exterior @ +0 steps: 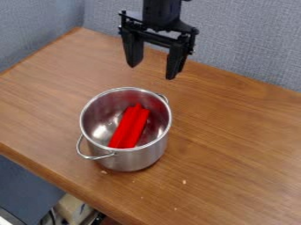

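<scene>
A steel pot [150, 151] with wire handles stands on the wooden table, left of centre. Inside it lie red elongated objects [127, 128], side by side or overlapping. My black gripper [154, 63] hangs above and behind the pot at the top of the view, open, with its two fingers wide apart and nothing between them.
The wooden tabletop [235, 158] is clear to the right of the pot and at the back left. Grey padded walls [247, 44] border the table at the back and left. The table's edge runs along the lower left, with a dark area beyond.
</scene>
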